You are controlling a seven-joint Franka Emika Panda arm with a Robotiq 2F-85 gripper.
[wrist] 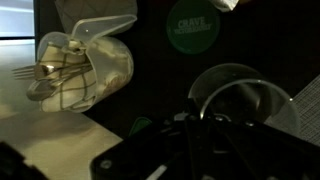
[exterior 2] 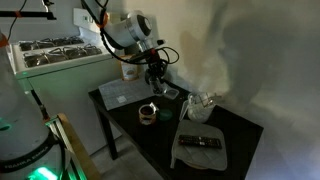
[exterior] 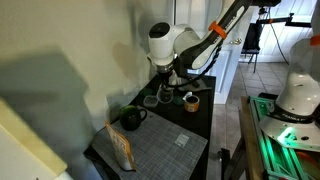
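A clear round cup (wrist: 240, 100) fills the right of the wrist view, its rim facing the camera. My gripper is shut on the near side of its rim, the dark fingers overlapping it. In exterior view 1 the gripper (exterior: 165, 80) hangs low over the dark table beside the wall. Exterior view 2 shows the gripper (exterior 2: 155, 77) near the far end of the table, behind a jar. The cup is hard to make out in both exterior views, and its height above the table cannot be told.
A clear container (wrist: 112, 65) with cutlery lies left in the wrist view, near a green lid (wrist: 193, 25). A jar (exterior: 192, 102) stands close to the gripper. A black mug (exterior: 132, 117) and a grey mat (exterior: 160, 145) occupy the near table.
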